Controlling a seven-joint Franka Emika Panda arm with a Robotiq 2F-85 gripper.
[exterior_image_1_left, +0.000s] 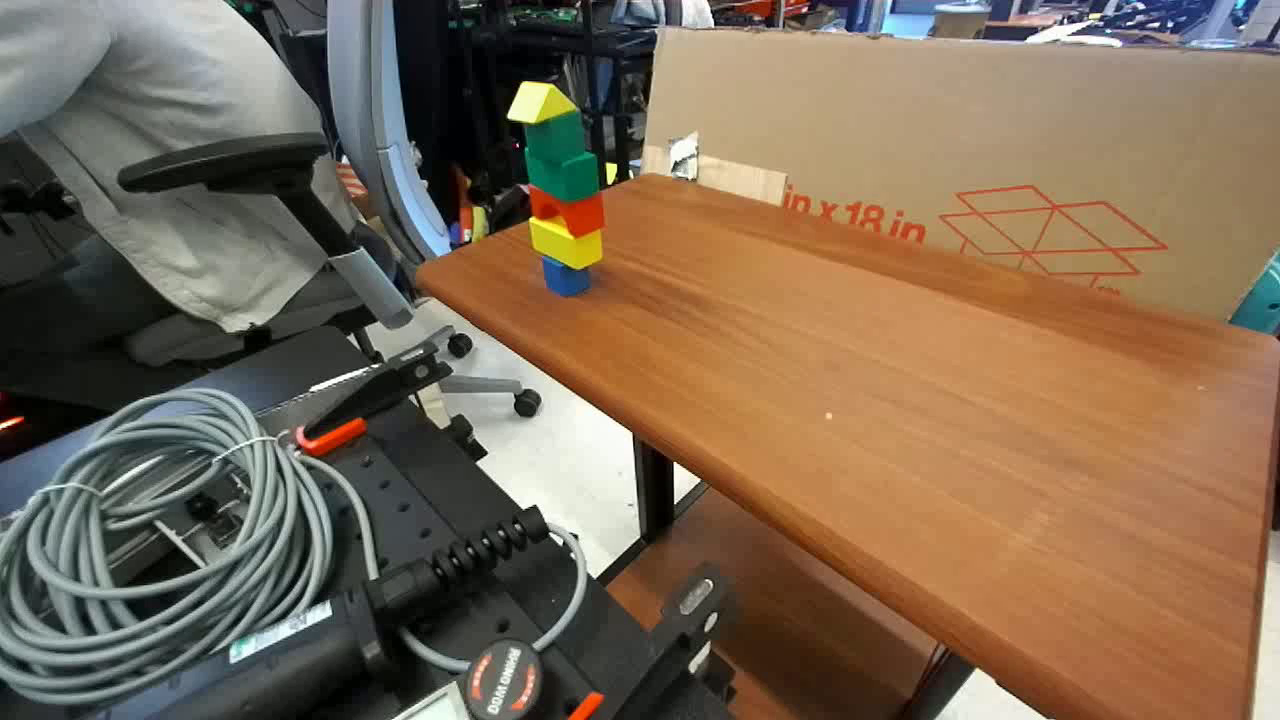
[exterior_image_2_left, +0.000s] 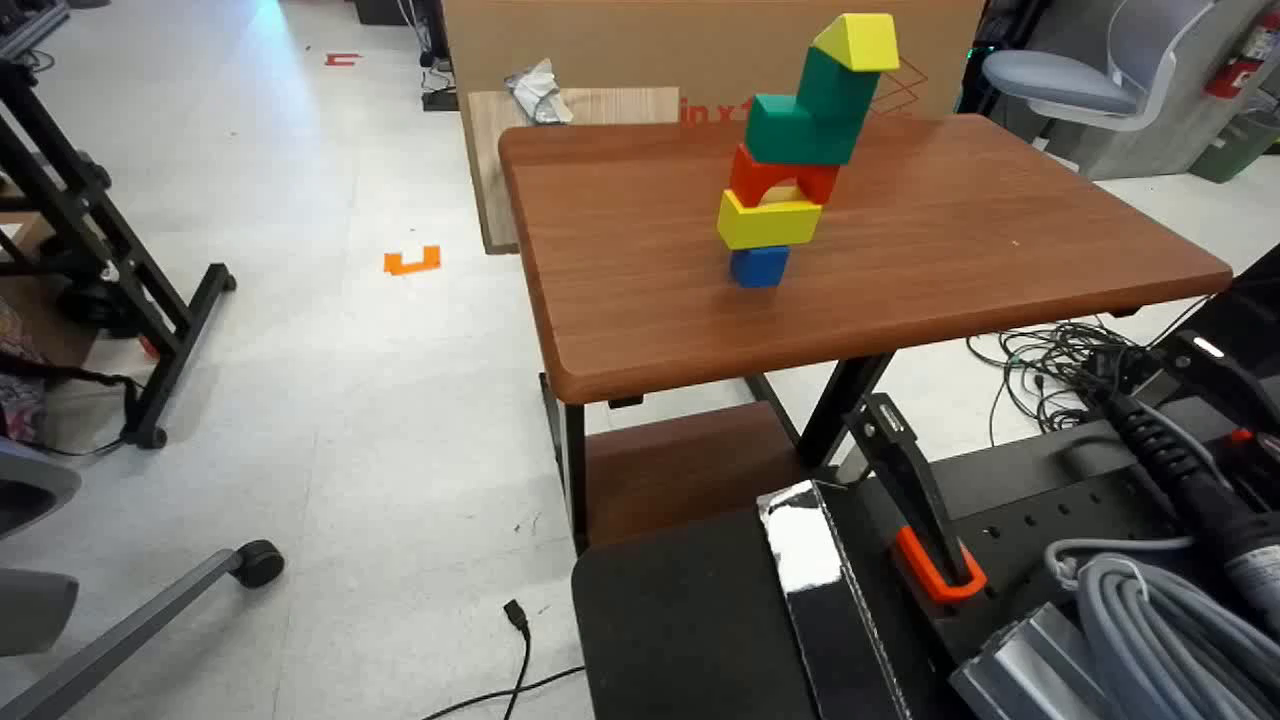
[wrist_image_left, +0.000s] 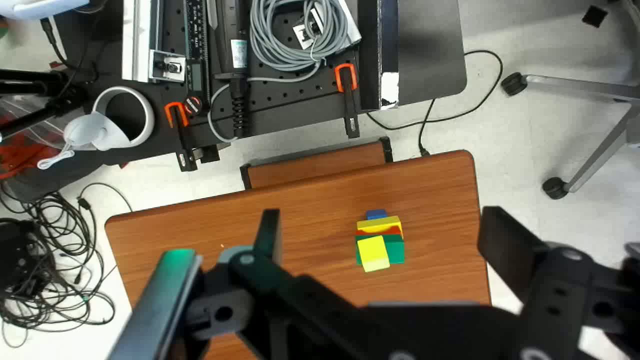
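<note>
A tower of coloured blocks stands on the wooden table (exterior_image_1_left: 912, 396). From the bottom up it has a blue block (exterior_image_2_left: 759, 266), a yellow block (exterior_image_2_left: 769, 222), a red arch (exterior_image_2_left: 783, 179), a green stepped piece (exterior_image_2_left: 806, 128) and a yellow wedge (exterior_image_2_left: 859, 43) on top. Seen from the second exterior view, its upper part is offset to the right. In the wrist view my gripper is open, its fingers wide apart. The yellow wedge (wrist_image_left: 373, 253) shows between them, seen from above, with nothing held. Neither exterior view includes my gripper.
The table is bare around the tower, which stands near one end. A large cardboard sheet (exterior_image_1_left: 960, 156) rises behind the table. Alongside is a black bench (exterior_image_2_left: 684, 612) with clamps and a coiled grey cable (exterior_image_1_left: 156, 540). A person sits near the table's left end.
</note>
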